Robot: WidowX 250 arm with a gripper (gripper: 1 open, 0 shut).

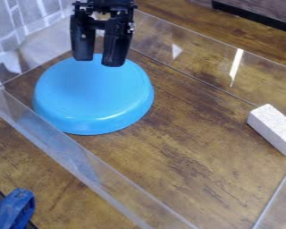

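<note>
My black gripper (99,48) hangs at the top left of the view, over the back part of a round blue disc (93,100), with its two fingers apart and the disc's colour showing between them. I see nothing held between the fingers.
A white block (274,128) lies at the right on the wooden surface (181,152). A blue object (14,210) is at the lower left. Clear walls run diagonally along the left and upper right. The middle and lower right of the wood are bare.
</note>
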